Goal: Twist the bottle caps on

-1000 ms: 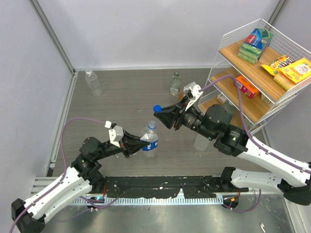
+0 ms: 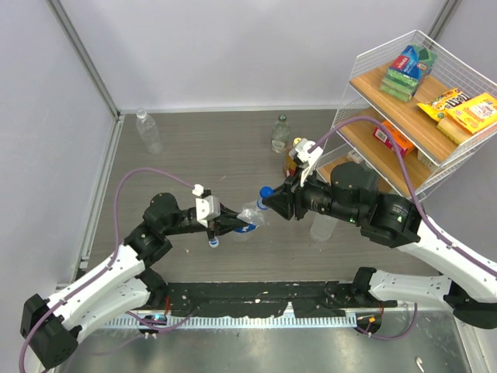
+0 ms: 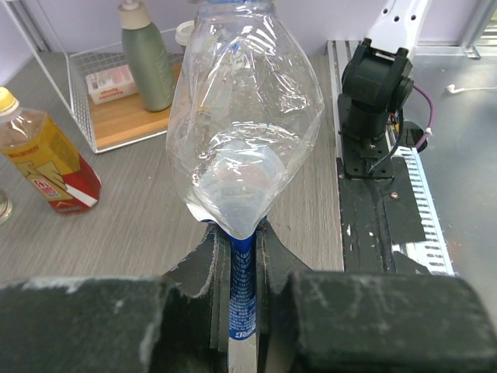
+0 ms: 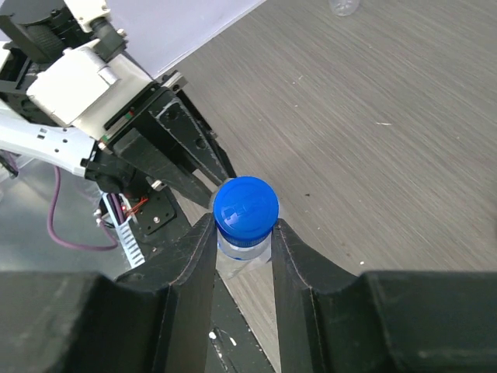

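My left gripper [image 2: 233, 221] is shut on a clear plastic water bottle [image 3: 245, 116] at its blue label, holding it up in the middle of the workspace. My right gripper [image 2: 281, 199] is shut on a blue cap [image 4: 246, 208], which sits over the bottle's mouth; whether the threads engage cannot be told. In the right wrist view the bottle's body is mostly hidden beneath the cap.
A clear bottle [image 2: 149, 132] stands at back left, another [image 2: 280, 134] at back centre, with a yellow-capped bottle [image 3: 51, 167] near it. A wire shelf [image 2: 419, 116] with snacks fills the right side. The left tabletop is largely clear.
My right gripper has come down and rightward with the cap, onto the bottle's mouth. My left gripper has tilted and shifted slightly rightward and toward the back with the bottle.
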